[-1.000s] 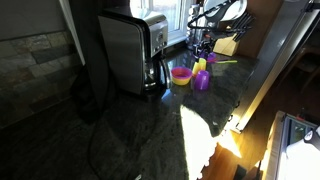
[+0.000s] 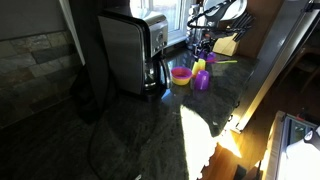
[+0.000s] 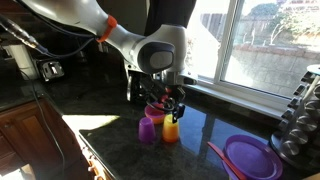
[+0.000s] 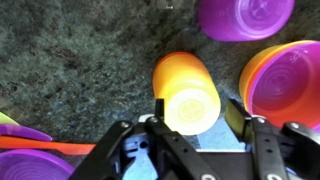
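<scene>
A yellow-orange cup (image 4: 190,98) stands upside down on the dark counter, its pale base facing up in the wrist view. My gripper is over this cup with its fingers (image 4: 236,114) spread to either side, partly open. Whether a finger touches the cup cannot be told. In the second exterior view the gripper (image 3: 172,101) hangs just above the yellow cup (image 3: 171,131). Close by are a purple cup (image 3: 147,130) and a bowl (image 4: 291,84), pink inside and orange outside.
A purple plate (image 3: 258,153) with a red utensil (image 3: 228,160) lies off to one side, near a rack of jars (image 3: 298,115). The window (image 3: 262,50) stands behind. A coffee maker (image 2: 130,52) is beyond the bowl, and the counter (image 2: 130,135) in front of it is mostly clear.
</scene>
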